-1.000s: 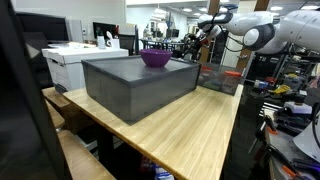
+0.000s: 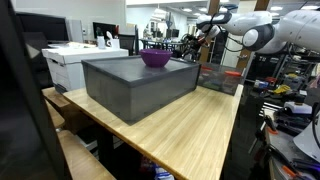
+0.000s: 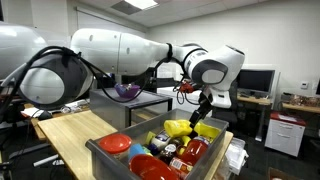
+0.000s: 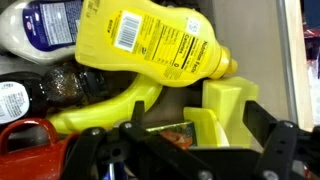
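My gripper is open above a grey bin [image 3: 119,170] of mixed objects, its dark fingers [image 4: 272,146] spread along the bottom of the wrist view. Between and just beyond them is a yellow block-like object [image 4: 229,104]; its full shape is partly hidden. A yellow mustard bottle [image 4: 155,38] lies on its side farther up in that view. Beside it rest a yellow banana [image 4: 112,107], a dark bottle [image 4: 70,84] and a white-and-blue bottle [image 4: 48,25]. Part of a red mug [image 4: 30,150] shows at lower left. Nothing is held.
The bin's wall [image 4: 280,50] runs close along the right of the wrist view. In the first exterior view, a purple bowl [image 2: 155,58] sits atop a long grey box [image 2: 130,95]. The wooden table [image 2: 180,140] in front is clear.
In the first exterior view the arm's near section has shifted slightly, lower and toward the camera. Its far end stays over the bin region. Bowl and box have not moved.
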